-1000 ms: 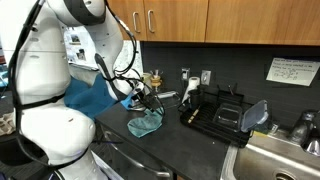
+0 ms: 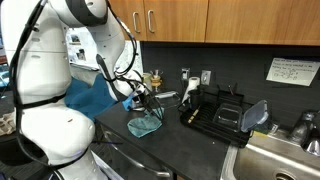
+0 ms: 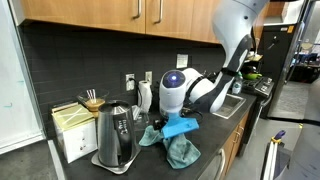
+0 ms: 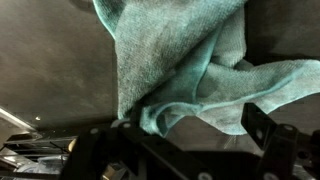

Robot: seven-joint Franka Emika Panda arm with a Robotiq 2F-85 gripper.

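Note:
A teal towel [image 2: 144,124] lies crumpled on the dark counter. In the second exterior view the same towel [image 3: 182,150] shows in front of the white arm. From the wrist camera the towel [image 4: 180,65] spreads in folds across the middle and out to the right. My gripper stands open over it, fingers wide apart at the lower left and lower right. The left finger overlaps the towel's edge in that view; whether they touch cannot be told. No cloth appears pinched.
A black dish rack [image 2: 222,117] and a sink [image 2: 270,165] lie to the right. A kettle [image 3: 116,132] and a toaster [image 3: 75,133] stand close by on the other side. Bare counter [image 2: 195,152] extends in front of the rack.

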